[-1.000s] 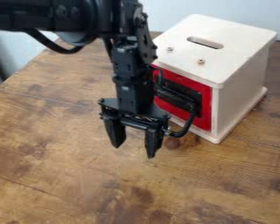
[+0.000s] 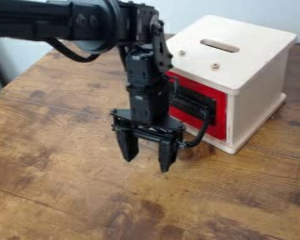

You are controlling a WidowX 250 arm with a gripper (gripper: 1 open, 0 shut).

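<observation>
My black gripper (image 2: 147,154) hangs in the middle of the camera view, pointing down over the wooden table, its two fingers apart with nothing between them. Behind it to the right stands a pale wooden box (image 2: 257,84) with a slot and two small knobs on top. Its front has a red panel (image 2: 220,122), partly hidden by my arm and its cable.
The brown table (image 2: 90,202) is bare at the left and in front. A white wall runs behind. The box takes up the back right of the table.
The gripper has moved slightly right and down compared with a second ago. The box stands where it was.
</observation>
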